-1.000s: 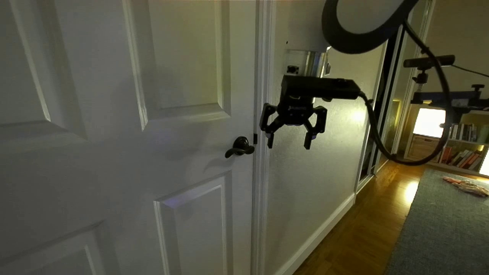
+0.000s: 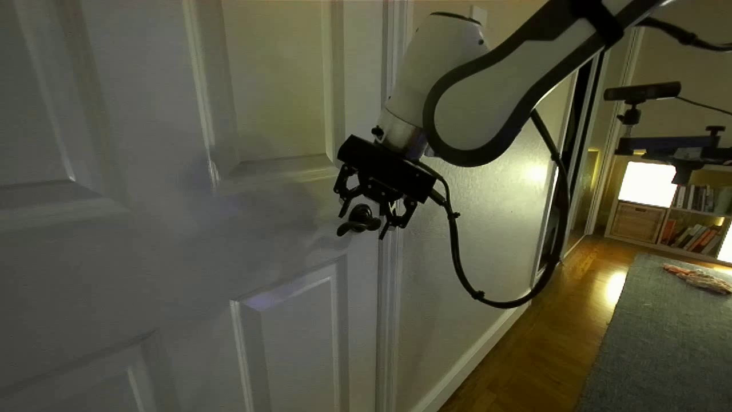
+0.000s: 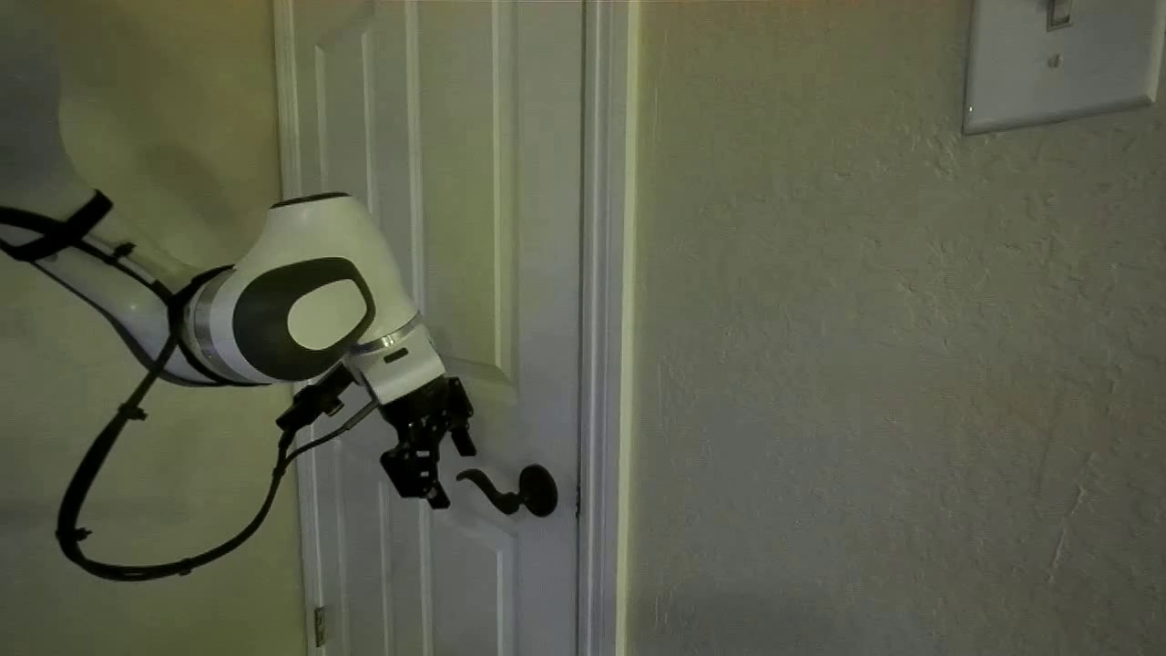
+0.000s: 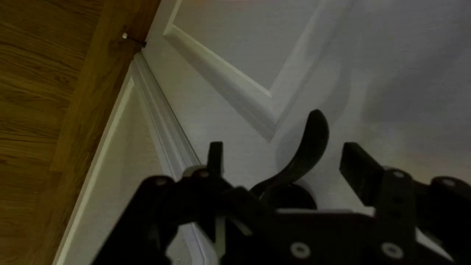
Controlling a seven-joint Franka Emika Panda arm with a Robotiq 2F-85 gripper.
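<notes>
A dark, curved lever handle [image 2: 359, 220] sits on the white panelled door [image 2: 288, 226], close to the door's latch edge. In exterior view 1 my black gripper [image 2: 363, 224] hangs over the handle, its fingers apart to either side. From exterior view 2 the gripper [image 3: 451, 477] is tilted and stands just short of the handle's free end [image 3: 481, 482], with a gap between. The wrist view has the lever [image 4: 309, 145] curving up between the spread fingers of the gripper, touching neither; the handle's round base is partly hidden by the gripper body. Door shut in its frame.
A door frame [image 2: 391, 309] and textured wall [image 3: 874, 383] run beside the handle. My arm's cable [image 2: 456, 254] loops down by the wall. A light switch plate [image 3: 1060, 66] is at upper right. Wooden floor [image 2: 535, 343] lies below, with a rug [image 2: 638, 323] on it.
My gripper has moved left from in front of the wall to the handle and has tilted. Its fingers still stand apart. The door and handle look unmoved.
</notes>
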